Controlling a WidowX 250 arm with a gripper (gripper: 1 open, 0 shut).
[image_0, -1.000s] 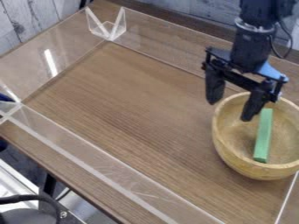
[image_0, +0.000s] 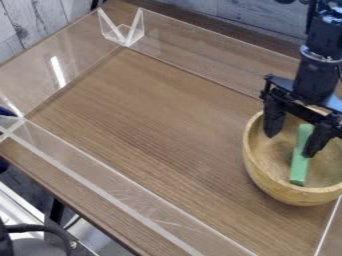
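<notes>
A round tan bowl (image_0: 267, 170) stands at the right of the wooden table, with a green elongated object (image_0: 299, 165) lying inside. My black gripper (image_0: 291, 125) hangs over and into the bowl's upper part, its fingers apart, one on either side of the green object's upper end. Whether they touch it cannot be made out.
The wooden table (image_0: 140, 110) is clear through the middle and left, with clear plastic walls along its edges. A clear plastic bracket (image_0: 123, 30) sits at the back left. Black cables (image_0: 34, 240) lie beyond the lower left edge.
The gripper has moved right and down, from above the bowl's left part to around the green object's upper end.
</notes>
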